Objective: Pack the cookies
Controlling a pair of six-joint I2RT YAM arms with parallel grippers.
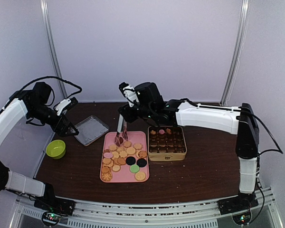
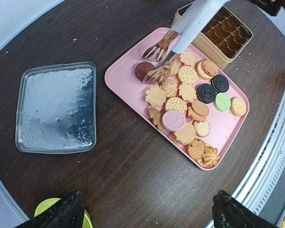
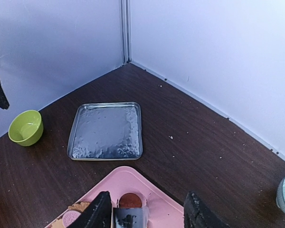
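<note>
A pink tray [image 1: 122,175] holds assorted cookies, among them a brown round cookie [image 2: 144,70] at its back. The slotted tool heads of tongs [image 2: 179,35] reach down around that cookie; my right gripper has the tongs' top between its fingers, partly open around it. To the right of the tray stands a divided box [image 1: 166,150] with a few cookies in it. My left gripper [image 1: 69,127] hangs open at the left, empty, above the table.
A shiny silver metal tray [image 2: 56,109] lies left of the pink tray, with a green bowl [image 1: 55,149] in front of it. The table [image 1: 213,166] is clear on the right. Walls bound the back and sides.
</note>
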